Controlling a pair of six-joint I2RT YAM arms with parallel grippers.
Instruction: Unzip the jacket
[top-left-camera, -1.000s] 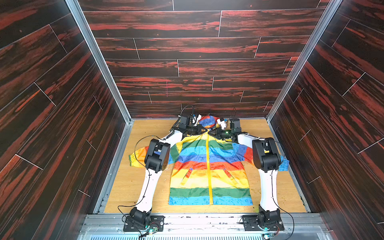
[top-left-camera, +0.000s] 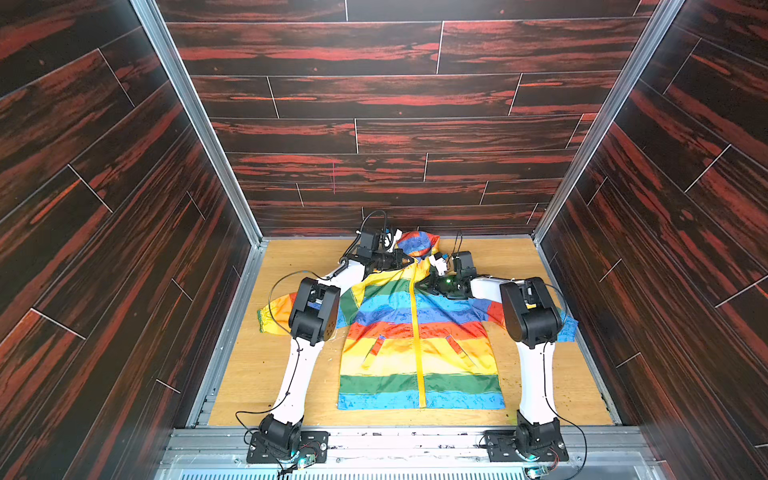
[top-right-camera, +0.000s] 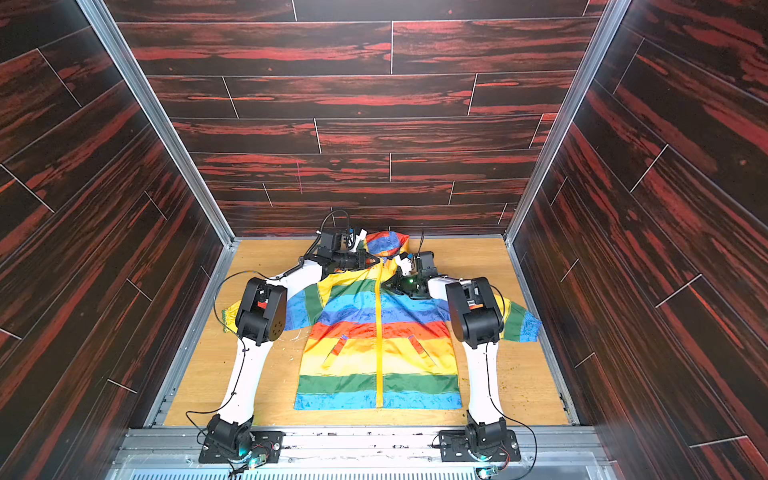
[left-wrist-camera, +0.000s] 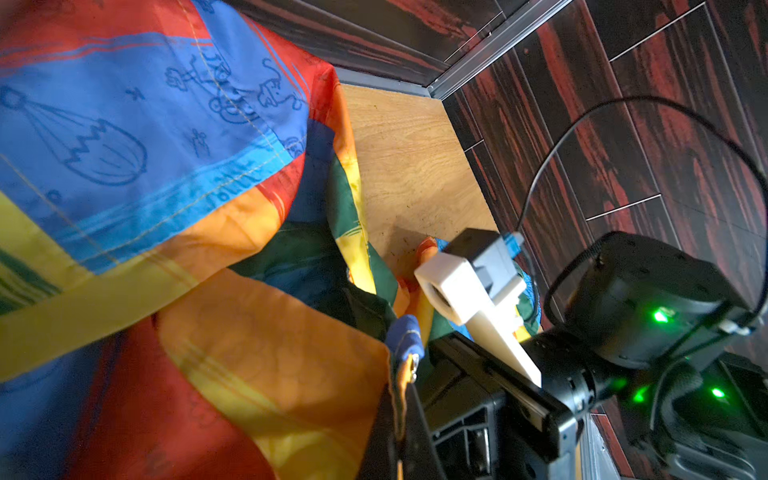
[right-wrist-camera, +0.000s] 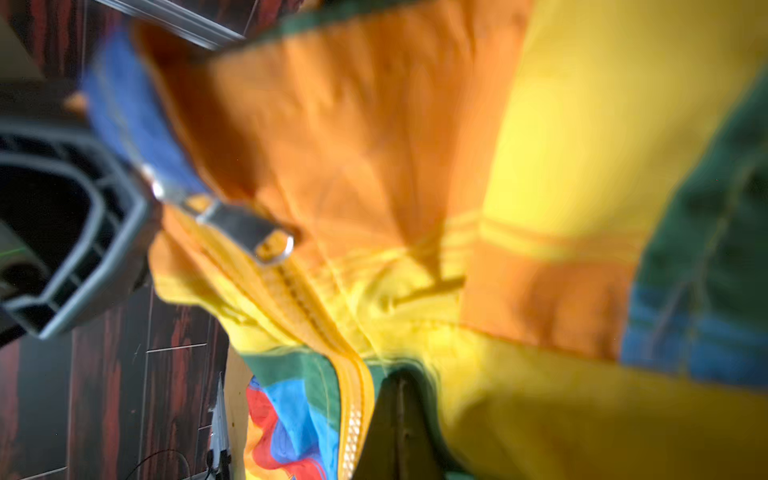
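Observation:
The rainbow-striped jacket (top-left-camera: 384, 312) lies flat on the table, its yellow zip (top-left-camera: 416, 336) running from collar to hem. My left gripper (top-left-camera: 406, 261) is shut on the jacket's collar edge at the top of the zip; in the left wrist view blue-and-yellow fabric (left-wrist-camera: 404, 336) stands between its fingers. My right gripper (top-left-camera: 424, 284) is shut just below and right of it, beside the zip. In the blurred right wrist view the zip pull (right-wrist-camera: 248, 232) hangs free near the top, with nothing clearly between the right fingertips.
Bare wooden table (top-left-camera: 240, 376) shows around the jacket. Dark walls (top-left-camera: 640, 280) enclose the table on the back and sides. The hood (top-left-camera: 416, 240) lies at the back, close to the wall.
My right gripper has moved down and slightly left along the jacket, away from the collar. The left gripper stays where it was.

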